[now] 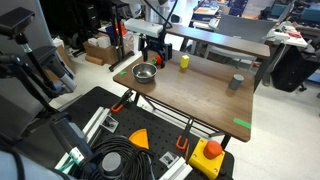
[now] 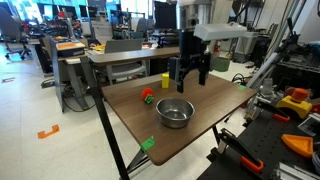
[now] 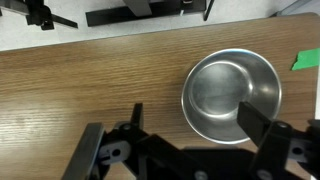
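A shiny metal bowl [image 1: 145,73] rests upright on the wooden table, near its left end in the first exterior view. It looks empty in the wrist view, where the bowl [image 3: 235,90] lies right of centre, its lower right edge partly covered by a finger. My gripper [image 1: 152,52] hangs above the table close to the bowl, pointing down. Its black fingers stand wide apart with nothing between them. From the second exterior side, the gripper [image 2: 195,82] is above and just behind the bowl [image 2: 175,112].
A red object [image 2: 148,96] sits behind the bowl, and a yellow one [image 1: 184,62] farther along. A grey cup [image 1: 236,82] stands toward the right end. Green tape [image 3: 307,54] marks the table near the bowl. The middle of the table [image 1: 195,90] is clear.
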